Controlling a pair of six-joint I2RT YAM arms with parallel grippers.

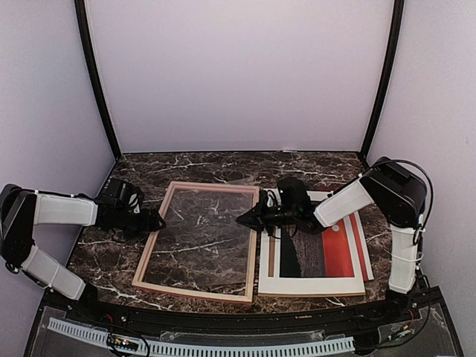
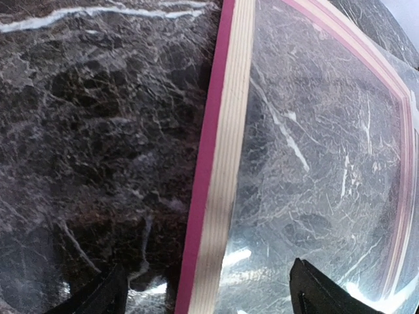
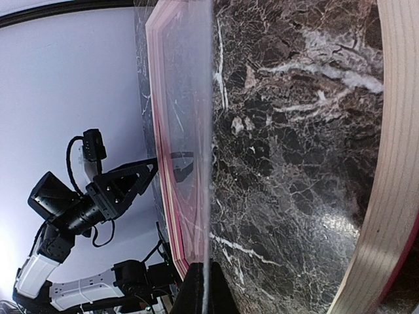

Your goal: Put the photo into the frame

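Observation:
The empty wooden frame (image 1: 195, 294), pale with a pinkish-red outer side, lies on the dark marbled table. A clear sheet (image 1: 204, 242) is over its opening; in the right wrist view the sheet (image 3: 190, 98) appears nearly edge-on. My right gripper is shut on this sheet's edge, above the frame's right bar. My left gripper is open, with the left bar (image 2: 219, 170) showing between its fingers, nothing gripped. Right of the frame lies the photo (image 1: 338, 249), red and dark with a white border, partly hidden by my right arm.
The photo's white-bordered panel (image 1: 312, 287) lies close to the frame's right side. Bare table (image 1: 216, 165) shows behind the frame. Walls (image 1: 44, 111) stand at the left, right and back.

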